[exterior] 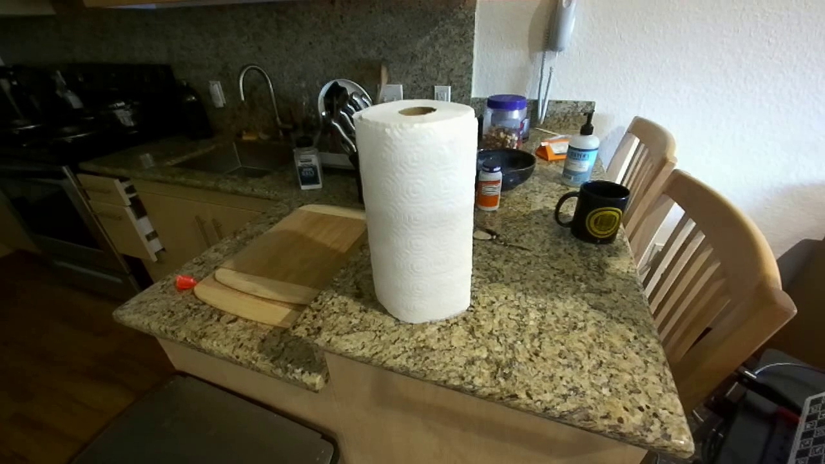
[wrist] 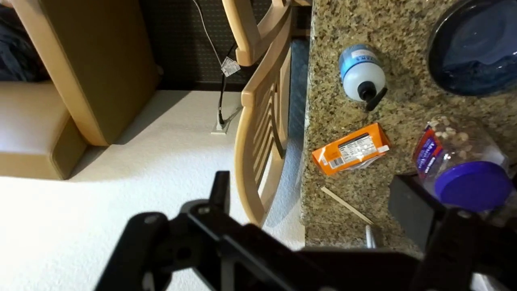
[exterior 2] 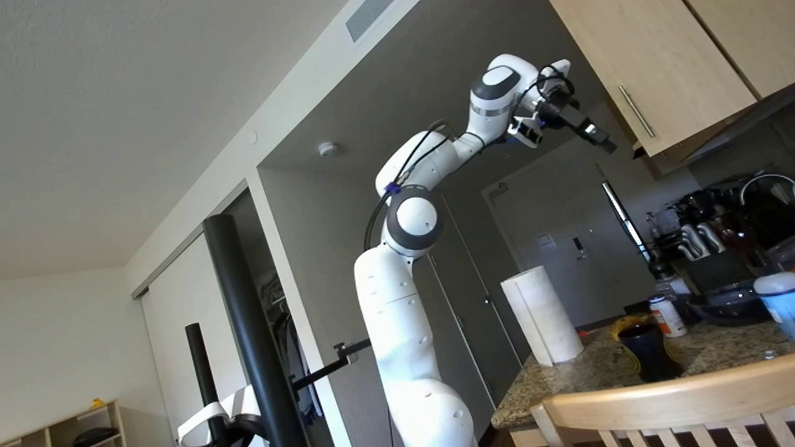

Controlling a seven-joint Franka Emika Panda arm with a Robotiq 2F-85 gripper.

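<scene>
In the wrist view my gripper is open, its two dark fingers wide apart with nothing held between them. High above the counter, the gripper (exterior 2: 602,141) points down and to the right beside the upper cabinet. A white paper towel roll (exterior: 417,216) stands upright near the counter's front. Behind it are an orange-labelled bottle (exterior: 488,187) and a dark bowl (exterior: 512,166). The black mug (exterior: 599,210) stands by the right edge. Toward the wall are a soap pump bottle (wrist: 361,72), an orange packet (wrist: 352,148) and a purple-lidded jar (wrist: 472,186).
Wooden cutting boards (exterior: 290,255) lie left of the roll, with a small red object (exterior: 185,282) beside them. Chairs (exterior: 708,270) line the right edge. An upper cabinet (exterior 2: 656,67) hangs close to the gripper. The front right counter (exterior: 557,348) is bare.
</scene>
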